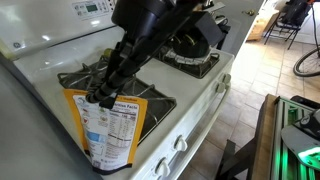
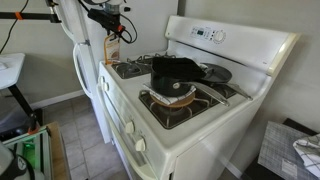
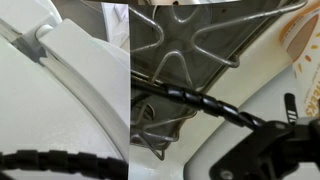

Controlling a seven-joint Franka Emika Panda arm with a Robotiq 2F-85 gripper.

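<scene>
An orange-and-white pouch [image 1: 108, 132] with a nutrition label stands near the stove's left end in exterior view 1. My gripper [image 1: 100, 98] is at its top edge, with dark fingers overlapping the upper part of the label. What supports the pouch cannot be told. From the other side, the pouch [image 2: 112, 48] appears just below the gripper [image 2: 110, 27], beside the white fridge. Part of the orange-printed pouch [image 3: 299, 48] shows at the upper right of the wrist view, above black gripper parts. Neither the fingertips' spacing nor any grip on the pouch shows clearly.
The white stove [image 2: 205, 122] carries black grates [image 2: 128, 68]. A dark pan [image 2: 175, 92] and a pot rest on its right burners. Control knobs [image 1: 181, 144] line the front. A dark table edge [image 1: 262, 150] lies across the floor gap.
</scene>
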